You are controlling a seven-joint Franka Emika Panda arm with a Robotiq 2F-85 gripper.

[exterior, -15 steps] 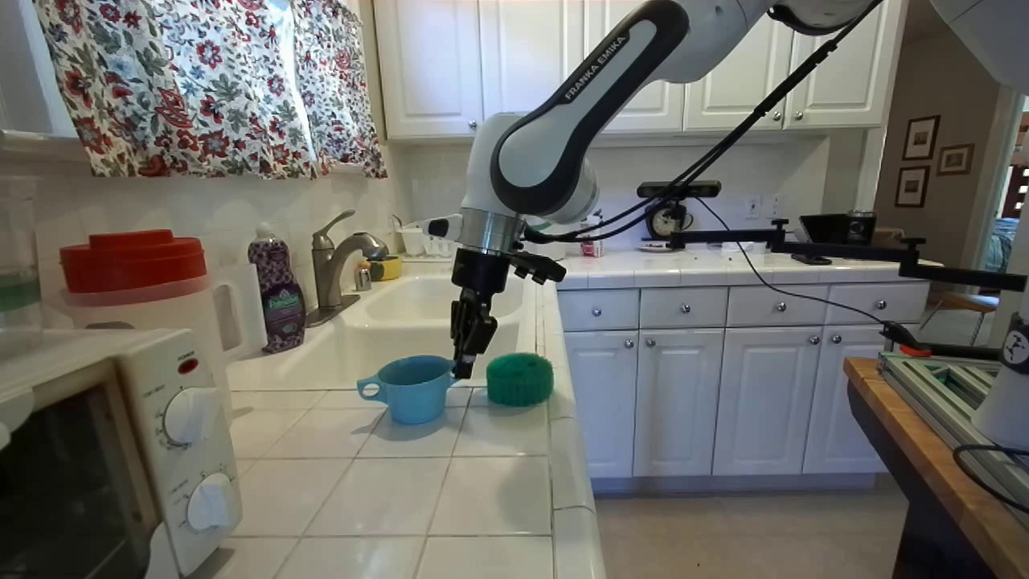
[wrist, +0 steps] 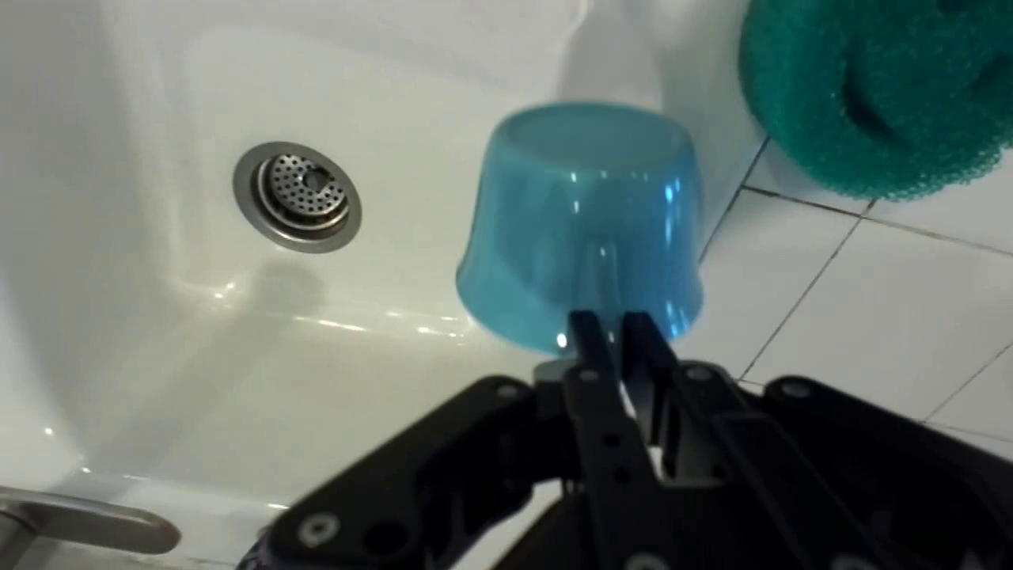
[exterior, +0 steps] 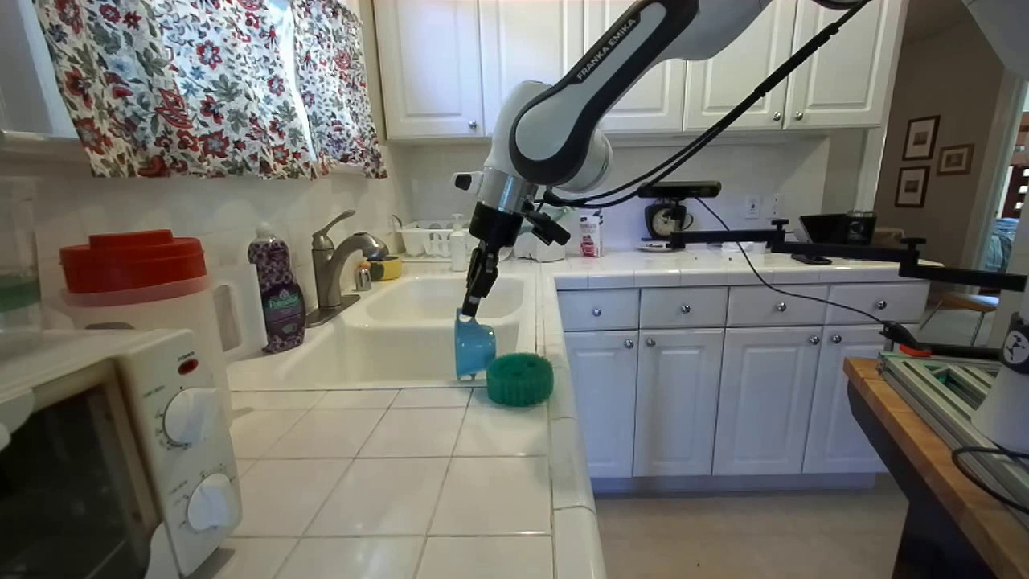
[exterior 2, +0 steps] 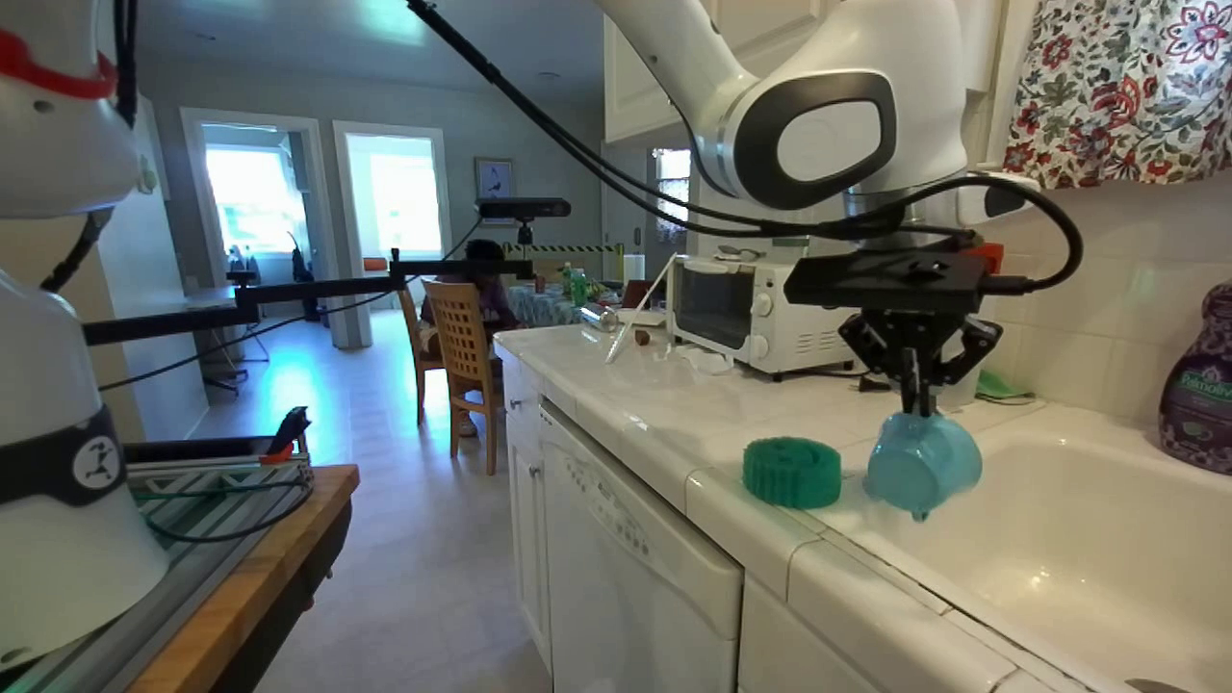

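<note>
A blue cup (exterior: pixel 473 344) hangs tipped on its side from my gripper (exterior: pixel 469 310) in exterior view 1, over the near edge of the sink (exterior: pixel 318 362). In the wrist view, the fingers (wrist: pixel 586 332) are shut on the rim side of the blue cup (wrist: pixel 584 218), whose base points away from them. Exterior view 2 has the cup (exterior 2: pixel 924 462) hanging below the gripper (exterior 2: pixel 918 404), clear of the counter. The cup's inside is hidden in the wrist view.
A green scrubber (exterior: pixel 520 379) sits on the counter's corner beside the cup. The sink drain (wrist: pixel 297 196) is bare. Behind the basin stand a faucet (exterior: pixel 333 265) and a purple soap bottle (exterior: pixel 280 294); a toaster oven (exterior: pixel 183 434) is at the left. Counter tiles in front are clear.
One second ago the cup stood upright on the tiles with my gripper at its rim. Now it is lifted, tipped over and moved right and back to the sink edge.
</note>
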